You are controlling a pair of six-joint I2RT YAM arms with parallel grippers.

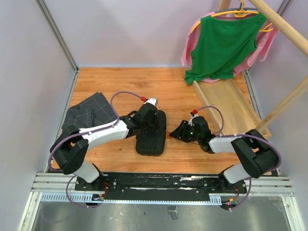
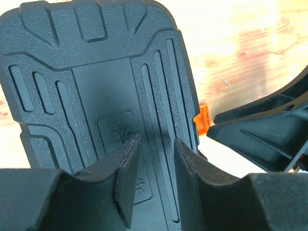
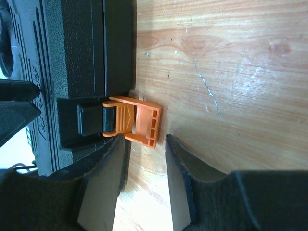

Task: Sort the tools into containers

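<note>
A black tool case lies closed on the wooden table, its ribbed lid filling much of the left wrist view. On its right side sticks out an orange latch, swung away from the case wall. Over the lid hangs my left gripper, part open, with only the lid visible between its fingers. My right gripper is beside the case at the latch, its fingers parted; the latch's outer end shows just past the gap, and whether they touch it I cannot tell. No loose tools are in view.
Folded dark cloth lies at the left of the table. A wooden rack with hanging green and pink shirts takes up the right back. Bare table shows behind the case.
</note>
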